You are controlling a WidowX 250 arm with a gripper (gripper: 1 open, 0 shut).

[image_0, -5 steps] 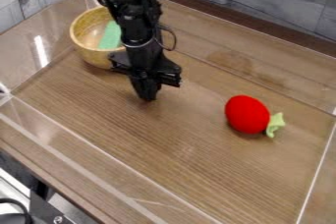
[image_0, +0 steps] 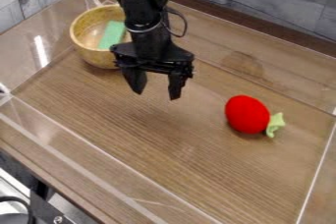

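My black gripper (image_0: 155,79) hangs over the wooden table (image_0: 157,159) at the upper middle, in front of and partly over a yellow bowl (image_0: 92,33). It is open, with nothing visible between its fingers. A green object (image_0: 114,31) lies in the bowl, partly hidden by the arm. A red plush vegetable with a pale green top (image_0: 247,115) lies to the right, apart from the gripper.
A grey wall (image_0: 262,2) runs along the back. The front and middle of the table are clear. A black cable shows at the lower left corner, beyond the table's edge.
My gripper has risen a little from the tabletop since a second ago. The bowl and the red plush vegetable have not visibly moved.
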